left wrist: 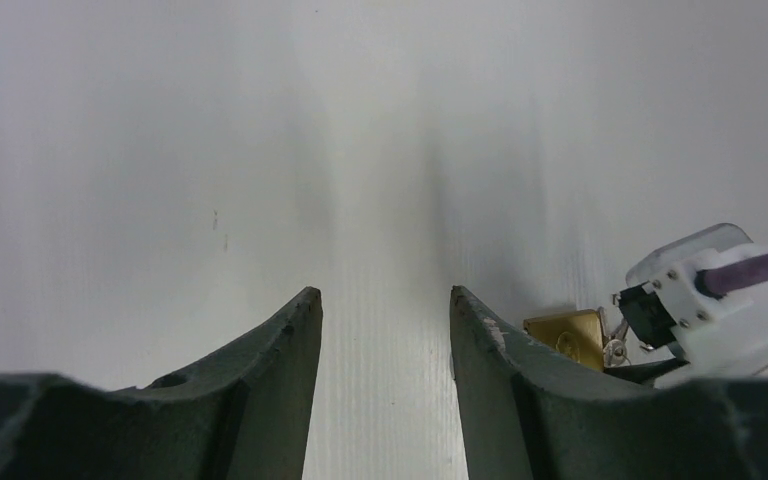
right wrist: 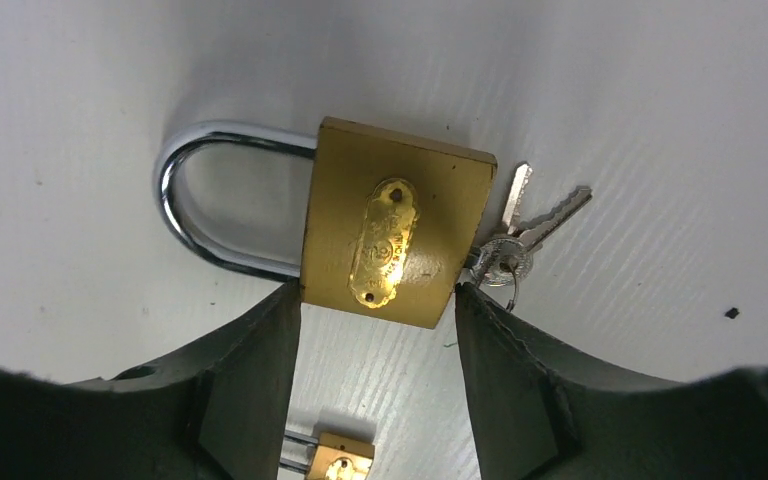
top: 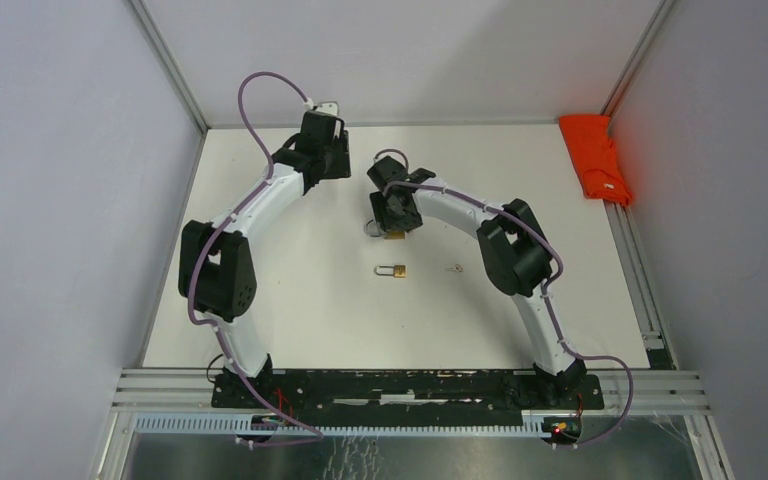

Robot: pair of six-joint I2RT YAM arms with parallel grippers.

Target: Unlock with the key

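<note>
A large brass padlock (right wrist: 420,220) with a steel shackle lies on the table, keys (right wrist: 545,228) on a ring against its right side. My right gripper is open over the padlock's body, its fingertips near either side; whether they touch is unclear. A small brass padlock (top: 398,271) lies nearer the table's front, and small keys (top: 456,268) lie to its right. My left gripper stands open above bare table, up and left of the right one, nothing between its fingers; the large padlock (left wrist: 550,330) shows at lower right of the left wrist view.
A red folded cloth (top: 596,158) lies at the back right edge. Walls enclose the table at the sides and back. The left and front parts of the table (top: 310,310) are mostly clear.
</note>
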